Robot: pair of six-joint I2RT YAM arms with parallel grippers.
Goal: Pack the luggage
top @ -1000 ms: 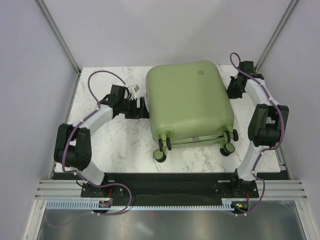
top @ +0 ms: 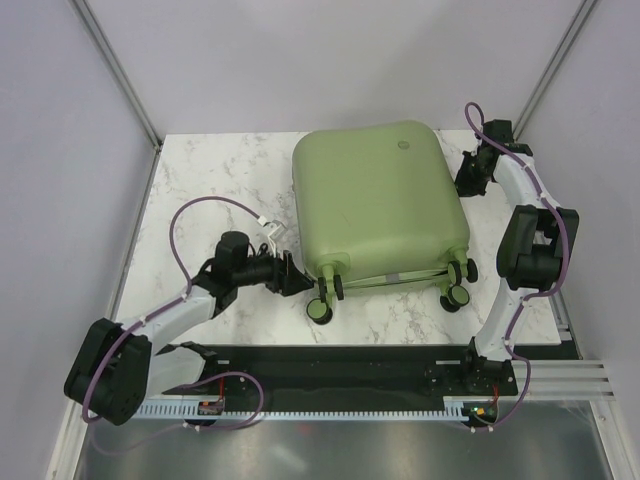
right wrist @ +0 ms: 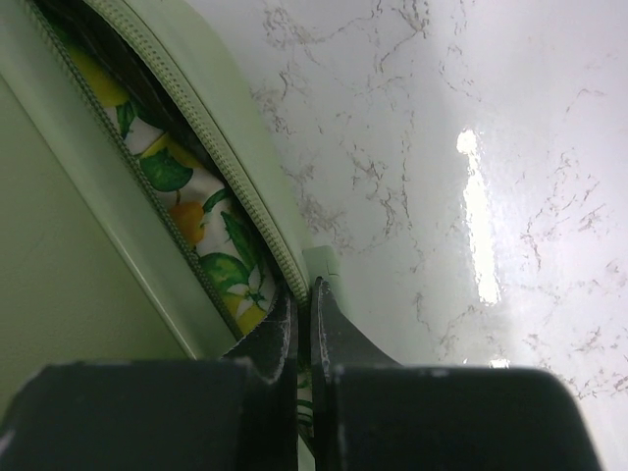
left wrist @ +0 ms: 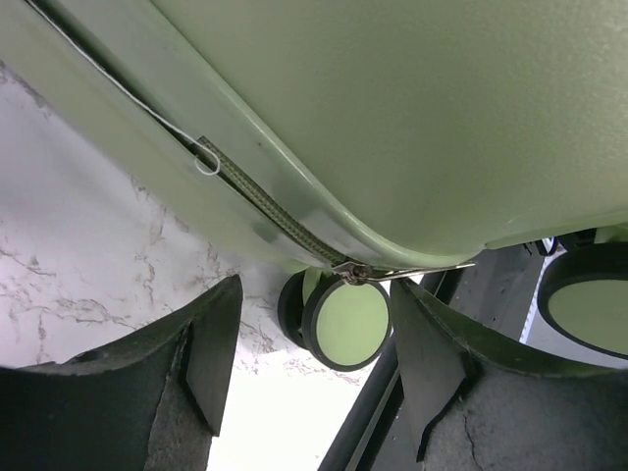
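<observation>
A green suitcase (top: 380,200) lies closed-over on the table, wheels toward the front. In the left wrist view, its zipper (left wrist: 280,216) runs down to a corner with a metal zipper pull (left wrist: 358,274). My left gripper is open at that corner, the pull lying ahead of and between its fingers, close to the right one. In the right wrist view, my right gripper is shut on the suitcase's zipper edge (right wrist: 250,201) on the far right side. Lemon-patterned lining or cloth (right wrist: 206,211) shows through the parted zipper there.
Suitcase wheels (top: 319,311) stick out toward the table's front edge, one close beyond the left fingers. White marble table (top: 215,180) is bare to the left of the suitcase. A thin white cord (left wrist: 128,93) trails along the zipper.
My left arm has come forward along the suitcase's left side to its front left corner. The right arm has hardly moved, and the suitcase stays nearly in place.
</observation>
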